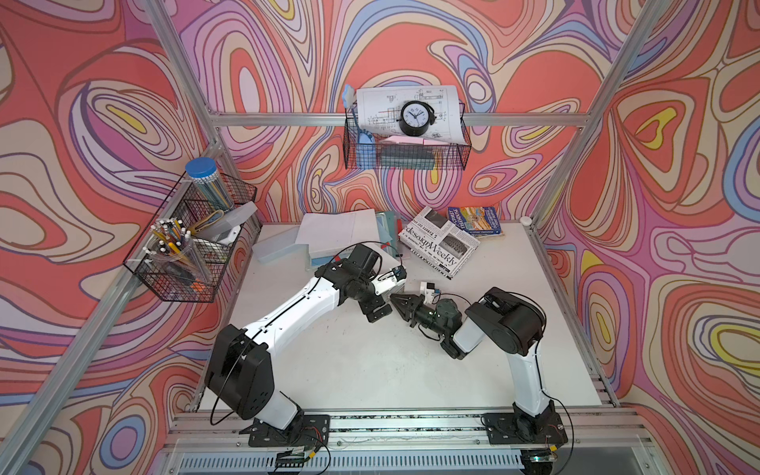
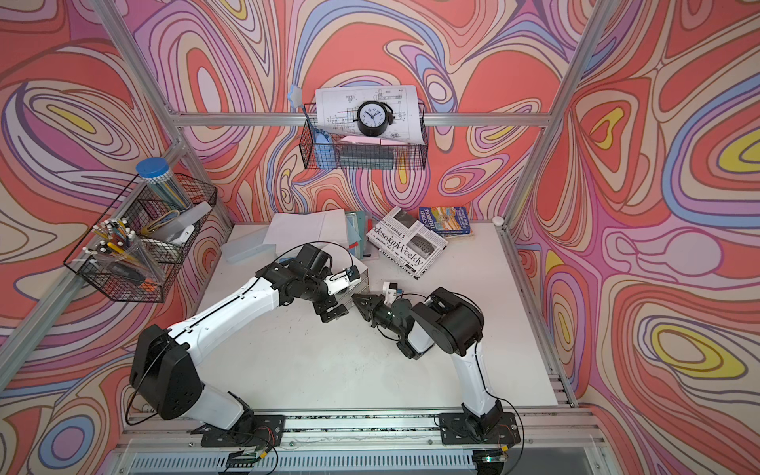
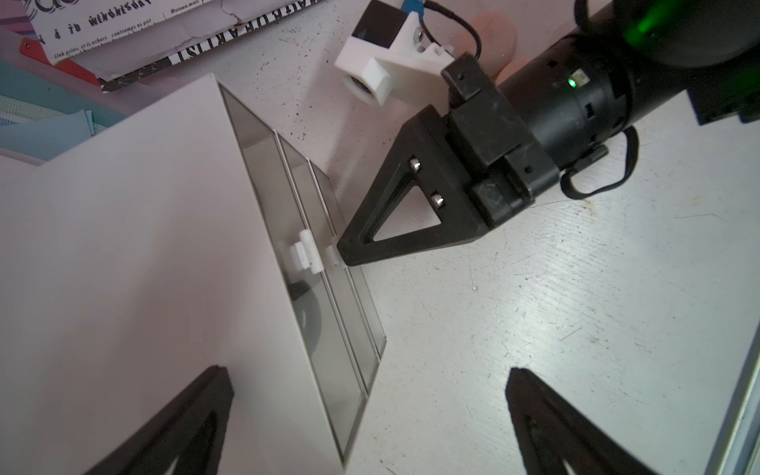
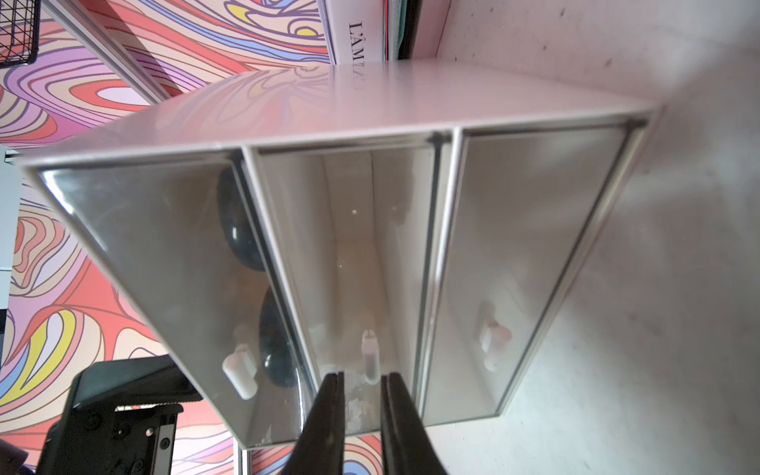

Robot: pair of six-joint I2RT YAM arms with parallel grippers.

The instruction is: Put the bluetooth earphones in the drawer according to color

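Note:
A white cabinet (image 3: 158, 261) with three translucent drawers shows closest in both wrist views. Dark rounded shapes (image 4: 277, 340) show through the front of the top drawer (image 4: 174, 261), which lies leftmost in the right wrist view. The middle drawer (image 4: 356, 261) looks empty. Its small white knob (image 4: 369, 356) lies right at my right gripper, whose fingertips stand slightly apart, one on each side; contact cannot be made out. My left gripper is wide open, one finger over the cabinet top, the other over the table. No loose earphones are visible.
The bottom drawer's knob (image 4: 494, 344) is close by. Books (image 1: 336, 231) and a newspaper (image 1: 440, 244) lie behind the cabinet. A wire basket (image 1: 190, 237) hangs at left. The front table (image 1: 380, 372) and its right side are clear.

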